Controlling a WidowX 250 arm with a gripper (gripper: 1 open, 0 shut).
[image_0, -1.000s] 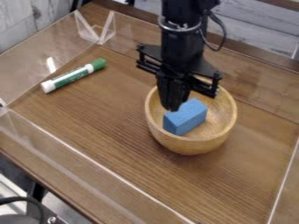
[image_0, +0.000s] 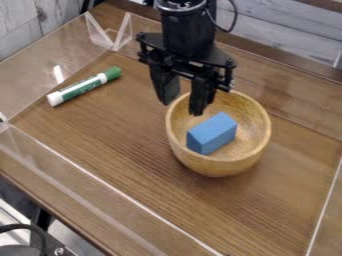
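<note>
My black gripper (image_0: 182, 91) hangs over the upper left rim of a wooden bowl (image_0: 249, 142), its fingers open and apart with nothing visible between them. A blue block (image_0: 211, 134) lies inside the bowl, in the lower middle. A white and green tube (image_0: 83, 86) lies on the table at the left.
The wooden table (image_0: 94, 170) is otherwise clear in front and to the left of the bowl. A raised edge and pale boards run along the back, and a dark cable curves at the lower left corner.
My gripper has moved left, away from above the blue block, and its two fingers now show more clearly. The blue block is more uncovered.
</note>
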